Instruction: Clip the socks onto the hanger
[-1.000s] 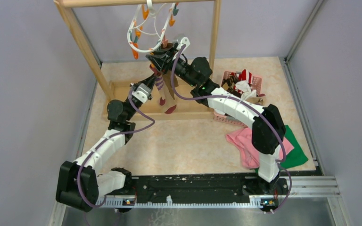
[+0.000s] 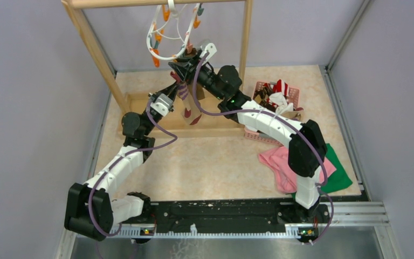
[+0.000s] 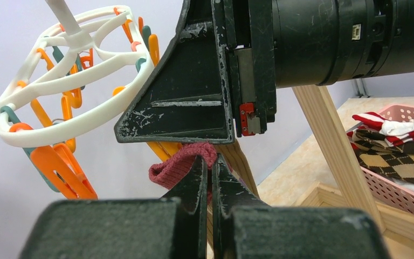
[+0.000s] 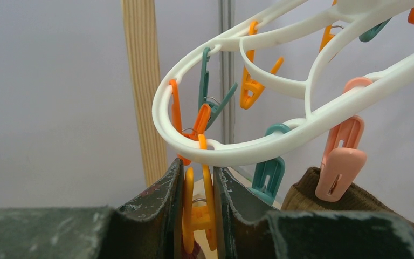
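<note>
The white round hanger [image 2: 150, 43] hangs from the wooden frame with several coloured clips on it. My right gripper is shut on a yellow-orange clip [image 4: 209, 186] hanging from the rim. Just below, my left gripper is shut on the maroon cuff of a sock [image 3: 170, 171]. The sock's cream and maroon foot [image 2: 192, 112] dangles beneath both grippers. In the left wrist view the right gripper's black body covers where cuff and clip come together, so I cannot tell whether the cuff lies inside the clip. A brown sock [image 4: 350, 199] hangs from a pink clip [image 4: 342, 167] nearby.
A pink basket [image 2: 295, 97] of socks stands to the right of the wooden frame [image 2: 245, 43]. Pink cloth [image 2: 274, 162] and green cloth [image 2: 342, 178] lie at the front right. The middle of the table is clear. Both grippers are very close together.
Over the last second, the left gripper has risen slightly toward the right gripper, and the sock's foot has lifted a little with it. The right arm has barely moved.
</note>
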